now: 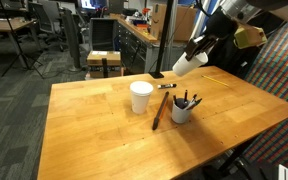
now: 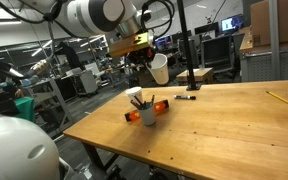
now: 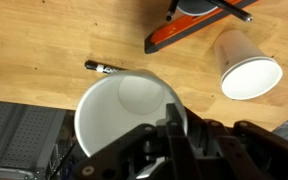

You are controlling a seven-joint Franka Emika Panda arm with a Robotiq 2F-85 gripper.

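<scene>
A white cup (image 1: 189,63) hangs above the table, tilted, with my gripper (image 1: 198,48) shut on it. In the wrist view this held cup (image 3: 122,125) covers much of the lower left. A second white cup (image 1: 141,97) stands upright on the table, left of the held one in exterior view 1; the wrist view has this standing cup (image 3: 248,66) at upper right. Below the held cup in exterior view 1 is a light holder (image 1: 181,114) with several pens and tools in it. The fingers' exact contact with the cup is partly hidden.
An orange-and-black tool (image 1: 161,111) lies beside the holder. Farther back are a dark marker (image 1: 167,86) and a thin yellow stick (image 2: 284,101). The wooden table (image 1: 89,125) is bare across its left part in exterior view 1.
</scene>
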